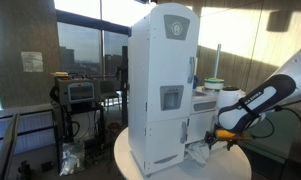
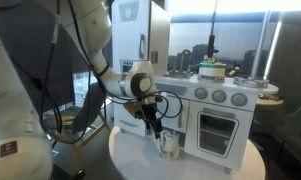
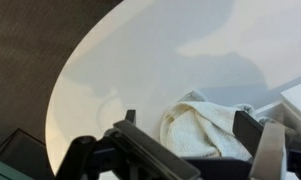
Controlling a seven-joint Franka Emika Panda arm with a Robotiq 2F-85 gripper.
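A crumpled white cloth (image 3: 205,128) lies on the round white table (image 3: 140,60), close to the toy kitchen's front. It also shows as a pale bundle (image 2: 170,147) in exterior view 2 and low beside the tall fridge unit in exterior view 1 (image 1: 198,152). My gripper is open in the wrist view, its two dark fingertips spread with the cloth seen between and beyond them. From the side, the gripper (image 1: 214,141) is low over the table near the cloth; whether it touches the cloth cannot be made out.
The white toy fridge (image 1: 162,85) stands tall to one side. The play stove (image 2: 218,128), with a pot (image 2: 212,69) on top, stands along the table. Bare tabletop lies in front, ending at a curved edge above the dark floor (image 3: 50,50).
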